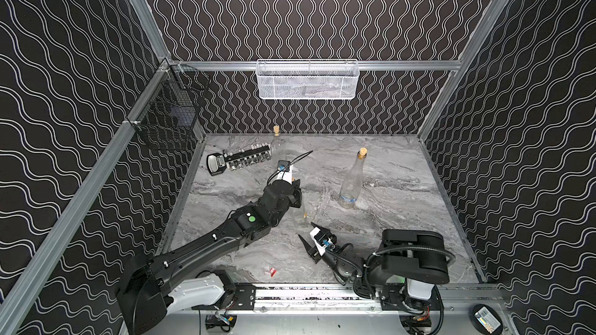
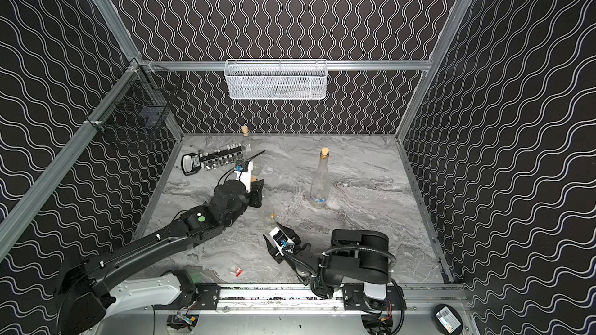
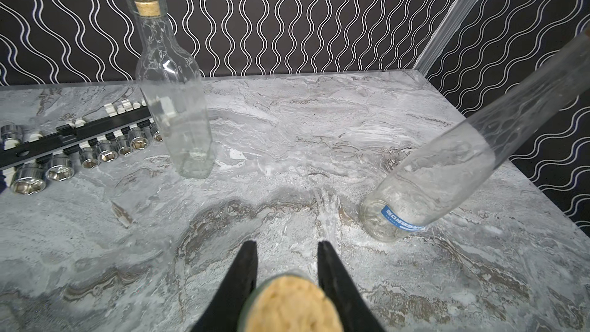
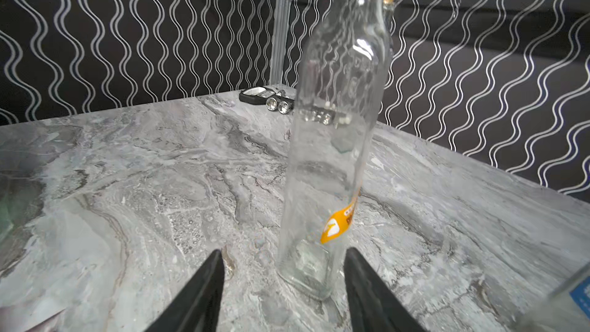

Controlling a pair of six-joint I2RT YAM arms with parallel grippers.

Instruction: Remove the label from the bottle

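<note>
A clear glass bottle (image 4: pixel 328 141) with a small orange label (image 4: pixel 340 222) low on its side is held by its neck in my left gripper. Its cork (image 3: pixel 289 307) pokes up between the left fingers in the left wrist view. From above, the left arm covers most of this bottle, though the orange label (image 1: pixel 304 215) shows. My right gripper stands open, its fingers (image 4: pixel 206 289) apart. The bottle's base appears beyond and between them in the right wrist view; they look clear of the glass.
Another corked bottle (image 1: pixel 352 180) with a blue label stands to the right. A third corked bottle (image 3: pixel 178 98) is at the back left beside a socket set (image 1: pixel 248 157). A small red scrap (image 1: pixel 272 271) lies near the front edge. The back right of the table is free.
</note>
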